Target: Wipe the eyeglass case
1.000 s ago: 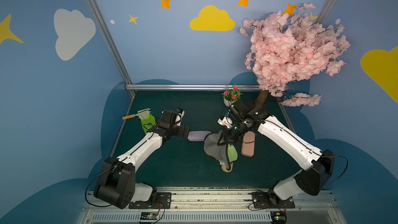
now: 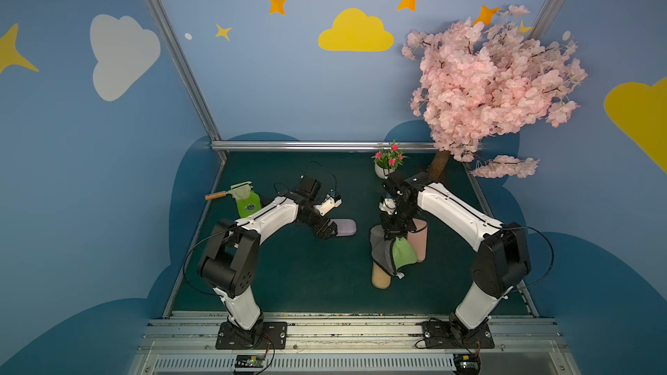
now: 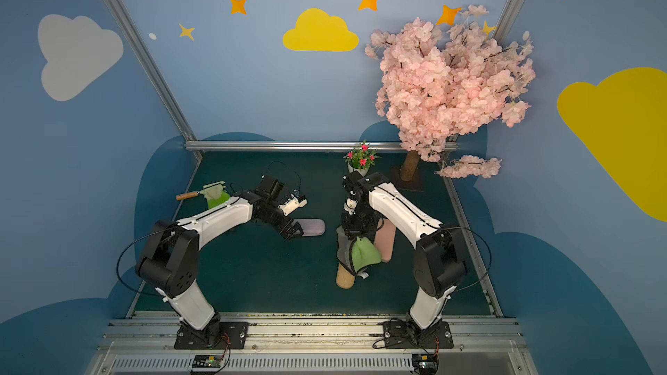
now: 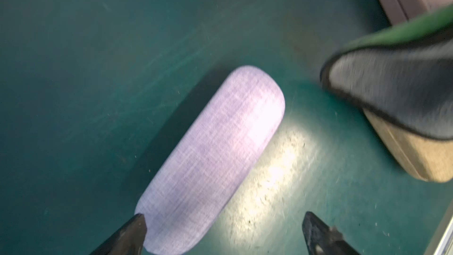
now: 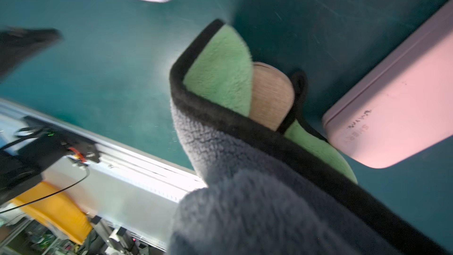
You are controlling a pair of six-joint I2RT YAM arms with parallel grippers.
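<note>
My left gripper is open over a lavender eyeglass case [image 4: 207,160], with one finger at its near end and nothing held. My right gripper [image 2: 396,225] is shut on a grey-and-green cloth [image 2: 382,250], which hangs over a tan case [image 2: 380,277] and beside a pink case [image 5: 391,94]. In the right wrist view the cloth hides my right fingers.
A potted flower [image 2: 385,166] and a blossom tree [image 2: 437,163] stand at the back right. A green bag with a wooden-handled tool [image 2: 248,205] lies at the left. The front middle of the mat is fairly clear.
My left gripper has moved rightward and down to the lavender case. The cloth shifted rightward with my right gripper, uncovering part of the tan case.
</note>
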